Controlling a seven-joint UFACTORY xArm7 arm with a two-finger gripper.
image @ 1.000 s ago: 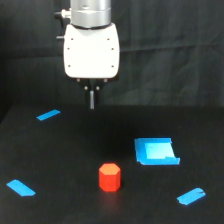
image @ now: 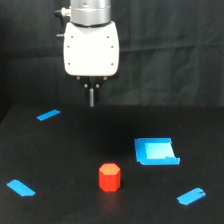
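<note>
The white robot arm hangs from the top left, its gripper (image: 91,95) high above the black table, pointing down; its narrow fingers are too small and dark to tell open from shut. A red hexagonal block (image: 109,176) stands near the front middle, well below and in front of the gripper. A light blue square (image: 156,151) with darker blue edges lies to the right.
Blue tape strips lie on the table: back left (image: 48,114), front left (image: 21,187) and front right (image: 191,196). The middle of the black table (image: 90,140) is bare. A dark curtain hangs behind.
The arm and gripper have shifted very slightly upward. The objects on the table are unchanged.
</note>
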